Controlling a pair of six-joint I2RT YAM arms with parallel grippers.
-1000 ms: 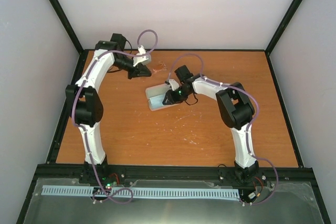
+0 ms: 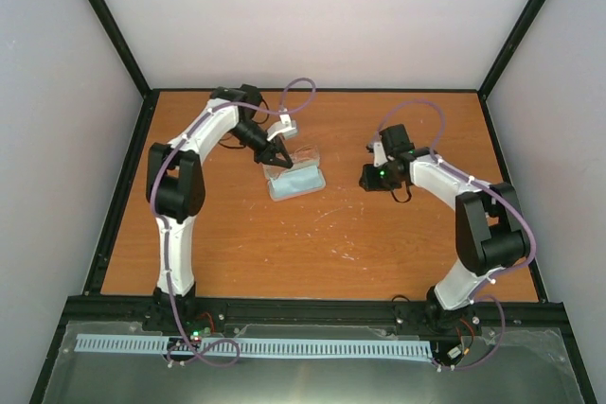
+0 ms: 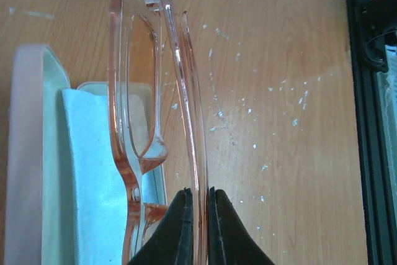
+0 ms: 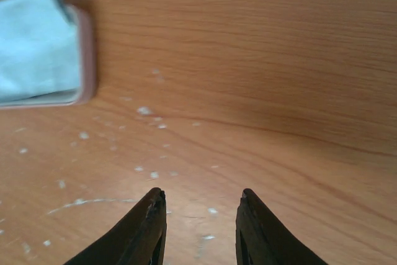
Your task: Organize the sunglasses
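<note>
My left gripper is shut on the clear pinkish sunglasses (image 3: pixel 116 128), holding them upright in its own view over the open case (image 3: pixel 26 147). The case, seen from above (image 2: pixel 296 193), has a pink shell and a light blue cloth (image 3: pixel 93 172) inside. In the right wrist view the case (image 4: pixel 85 54) sits at the top left with the cloth in it. My right gripper stands apart to the right of the case, fingers open and empty over bare wood.
The wooden table (image 2: pixel 312 253) is clear around the case, with scattered white marks on its surface. The dark frame edge (image 3: pixel 372 153) runs along the table's side.
The left gripper has come down and right with the sunglasses, over the case. The right gripper has withdrawn from the case toward the right.
</note>
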